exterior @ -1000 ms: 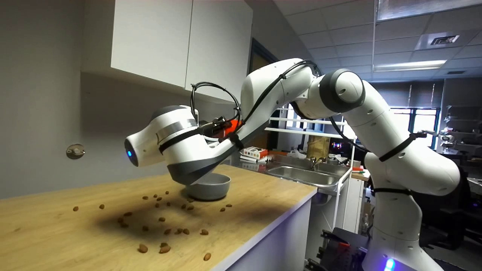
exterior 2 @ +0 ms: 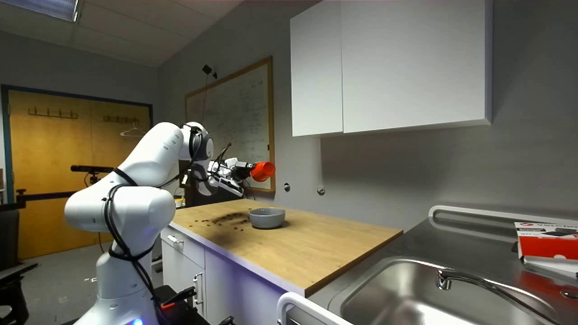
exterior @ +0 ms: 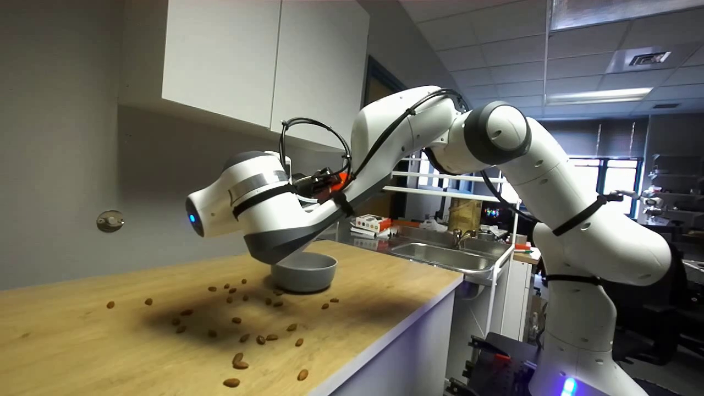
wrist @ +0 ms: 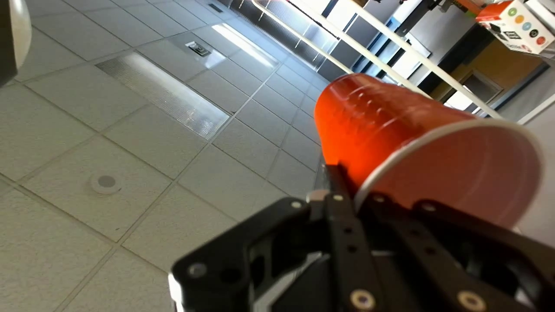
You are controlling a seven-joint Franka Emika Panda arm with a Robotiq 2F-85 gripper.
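Observation:
An orange-red plastic cup (wrist: 385, 125) with a pale rim is held by my gripper. Its thin wall sits between the shut fingers. In exterior view 2 the cup (exterior 2: 263, 170) lies tipped on its side, high above the counter, at the end of the gripper (exterior 2: 244, 170); only a sliver of orange cup (exterior: 343, 178) shows behind the arm in exterior view 1. A grey bowl (exterior: 303, 271) stands on the wooden counter, its left part covered by the arm. Almonds (exterior: 272, 337) lie scattered on the wood around and in front of it. Only a little of the bowl's inside can be seen.
White wall cabinets (exterior: 221, 59) hang close above the arm. The wooden counter (exterior 2: 336, 233) is bare to the right of the bowl in exterior view 2, up to the steel sink (exterior 2: 379, 271). A red-and-white box (exterior 2: 547, 241) rests beyond the sink.
The arm's wrist has turned slightly, with the cup still held. Several almonds at the counter's front have changed place, and one more shows near the middle.

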